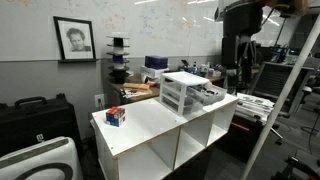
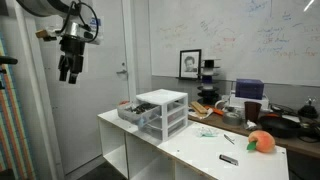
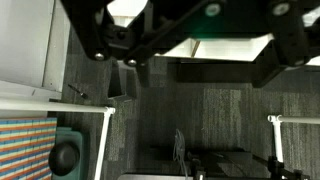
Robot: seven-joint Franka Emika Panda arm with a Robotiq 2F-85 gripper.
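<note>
My gripper [image 1: 238, 75] hangs high in the air at the right of the first exterior view, past the end of the white counter. In the second exterior view the gripper [image 2: 69, 76] points down at the upper left, well away from the counter. Its dark fingers [image 3: 263, 72] stand wide apart in the wrist view, and the fingers are open with nothing between them. A white drawer unit [image 2: 166, 117] sits on the counter [image 2: 205, 150]. Next to it is a clear bin [image 1: 209, 95] with small items that I cannot make out.
A small red and blue object [image 1: 115, 116] is on the counter's left end. In the second exterior view, a round orange object [image 2: 261, 141] and a small dark item [image 2: 228, 159] lie there. Dark floor [image 3: 150, 125] spreads below my gripper.
</note>
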